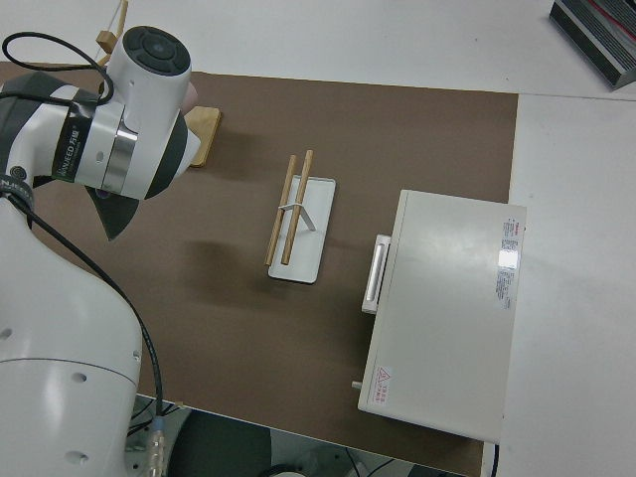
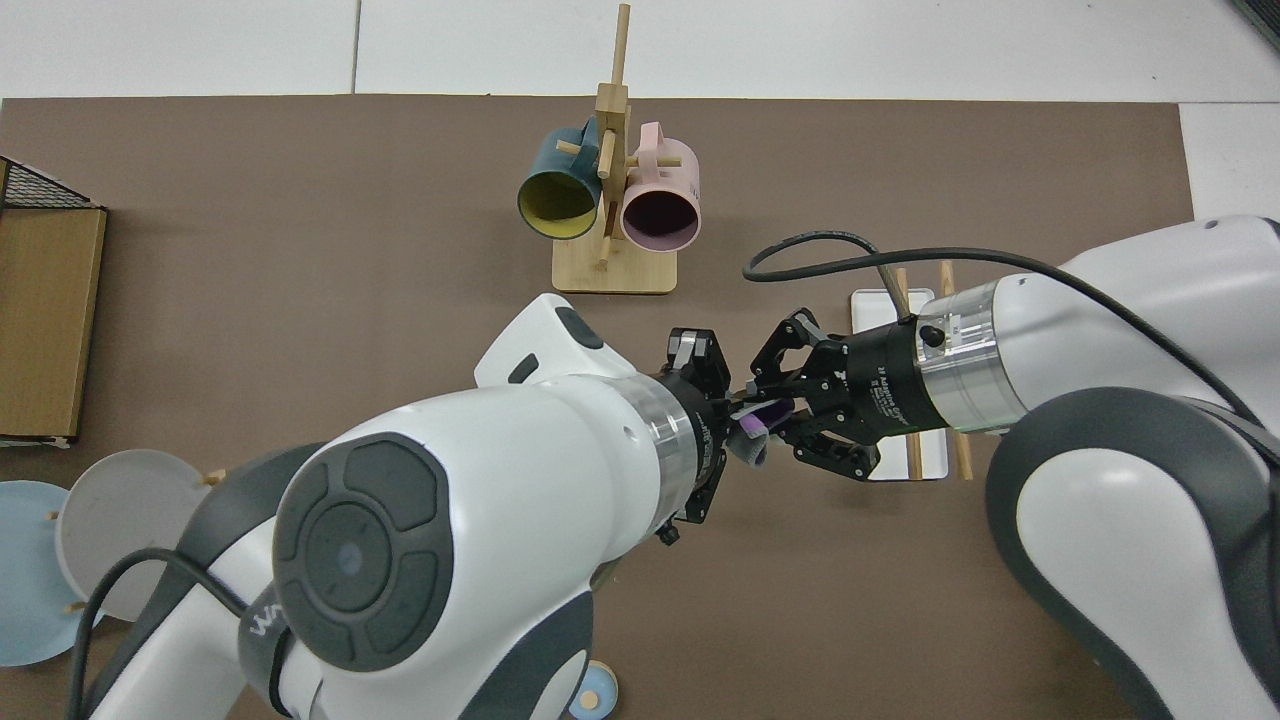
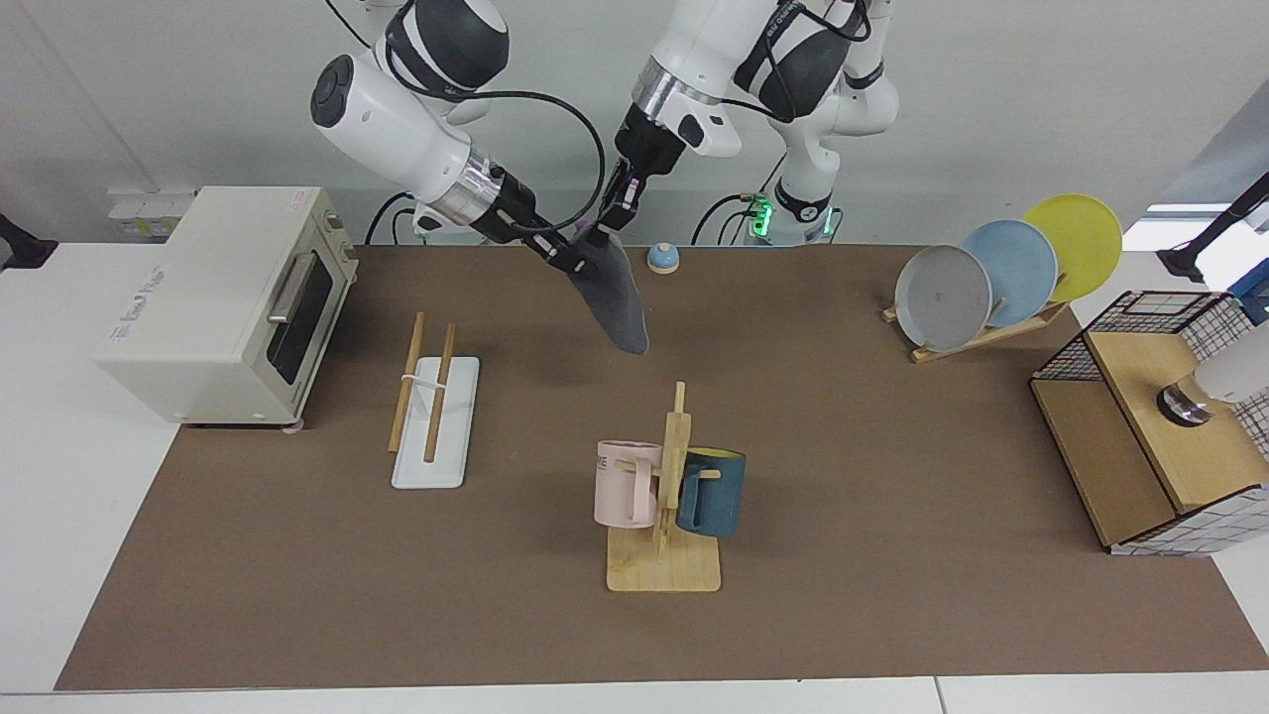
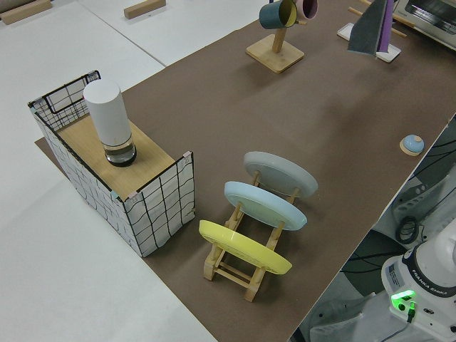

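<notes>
Both grippers meet over the table at a cloth, dark grey on one side and purple on the other, which hangs from them in the camera left view. One gripper comes from the lower left in the top view; the other comes from the right. Both are at the cloth's upper edge; their fingers are crowded together and partly hidden. In the camera right view the cloth shows grey and purple.
A mug tree holds pink and teal mugs. A white board with two rods, a white oven, a plate rack with three plates, a mesh shelf and a small blue object surround a fairly clear table.
</notes>
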